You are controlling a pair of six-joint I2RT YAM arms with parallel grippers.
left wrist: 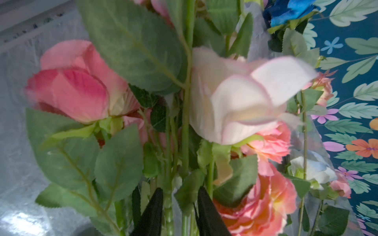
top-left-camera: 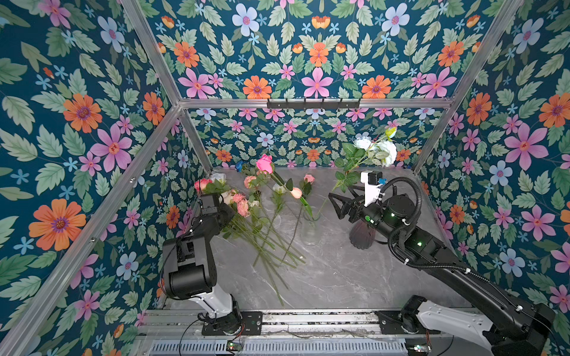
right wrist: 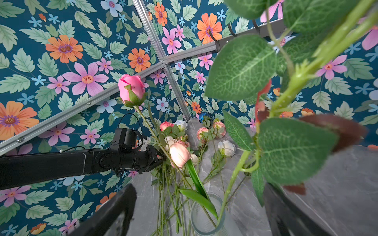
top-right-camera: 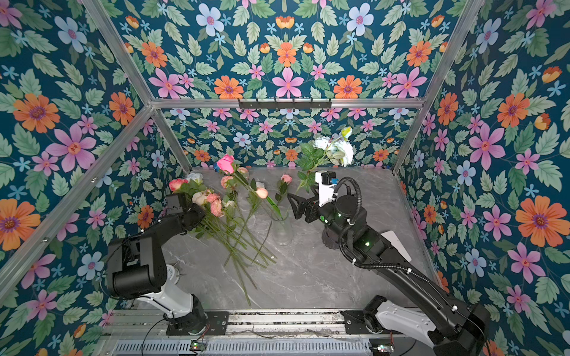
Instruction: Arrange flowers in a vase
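Observation:
The clear glass vase (top-left-camera: pixel 311 232) stands mid-table and holds a pink rosebud (top-left-camera: pixel 264 163), a peach tulip (right wrist: pixel 180 154) and a white rose (top-left-camera: pixel 387 152). These lean out to both sides. Beside the vase, my right gripper is open; the white rose's leafy stem passes between its spread fingers without being clamped. My left gripper reaches over the pile of loose flowers at left, its fingers (left wrist: pixel 151 214) parted around green stems and a leaf. Just ahead of it are a pale rose (left wrist: pixel 236 98) and a pink rose (left wrist: pixel 74 88).
A dark ribbed vase (top-left-camera: pixel 362 235) stands behind the right gripper's forearm. Loose stems (top-left-camera: pixel 270 261) stretch from the left pile toward the front middle. A blue flower lies at the back left. The table's front right is bare.

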